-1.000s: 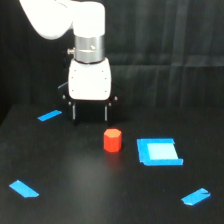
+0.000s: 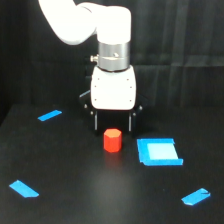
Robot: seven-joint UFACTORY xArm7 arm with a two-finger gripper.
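A small red block (image 2: 112, 140) with a hexagonal face rests on the black table in the middle of the camera view. Just above and behind it hangs my gripper (image 2: 113, 127), its dark, thin fingers spread apart on either side of the block's upper part. The fingers look open. Neither finger touches the block.
To the right of the block lies a white square (image 2: 161, 151) framed in blue tape (image 2: 144, 151). Separate blue tape strips mark the back left (image 2: 50, 115), front left (image 2: 24, 189) and front right (image 2: 196, 197). Otherwise the black table (image 2: 95, 190) is clear.
My gripper has moved right and somewhat lower, from left of the red block to over it. The block and the tape have stayed in place.
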